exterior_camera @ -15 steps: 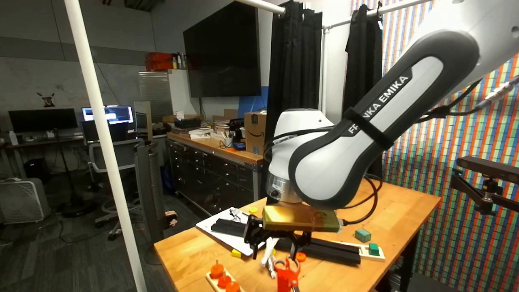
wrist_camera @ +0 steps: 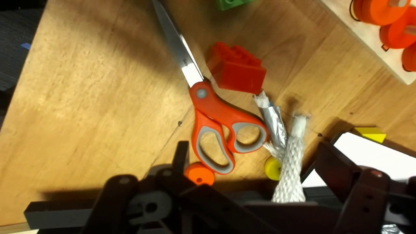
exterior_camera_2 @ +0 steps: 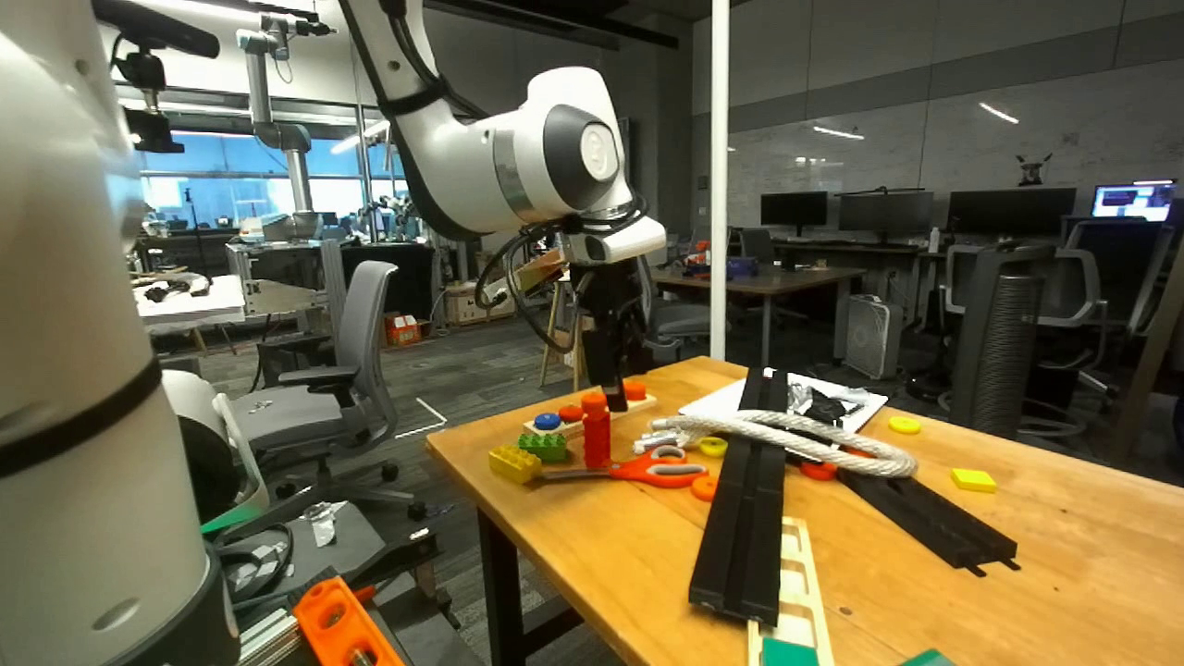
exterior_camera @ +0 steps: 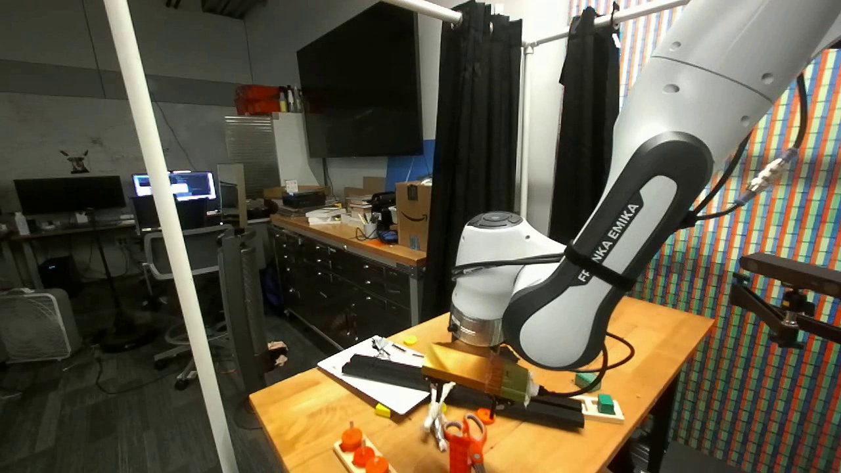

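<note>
My open gripper hangs above the table, its dark fingers [wrist_camera: 181, 156] wide apart with nothing between them. Below it in the wrist view lie orange-handled scissors [wrist_camera: 212, 103], a red toy block [wrist_camera: 242, 76] and the end of a white braided rope [wrist_camera: 290, 171]. An orange ring [wrist_camera: 200, 174] and a yellow ring [wrist_camera: 272, 168] sit on either side of the scissors' handles. From exterior view 2, the rope [exterior_camera_2: 766, 427] lies looped across black track pieces [exterior_camera_2: 741, 511]; there the gripper [exterior_camera_2: 617, 390] appears near the red block stack [exterior_camera_2: 596, 433].
A wooden peg board with orange discs [exterior_camera: 363, 456] stands near the table's corner. A white board [exterior_camera: 370, 364] lies partly under a track. Green blocks [exterior_camera: 605, 403] are farther right. Bare tabletop [wrist_camera: 97, 105] shows left of the scissors.
The arm's elbow has shifted right and downward in exterior view 1. My hand has tilted and turned, so its fingers, plainly visible before, are now mostly hidden there. Table objects look unmoved.
</note>
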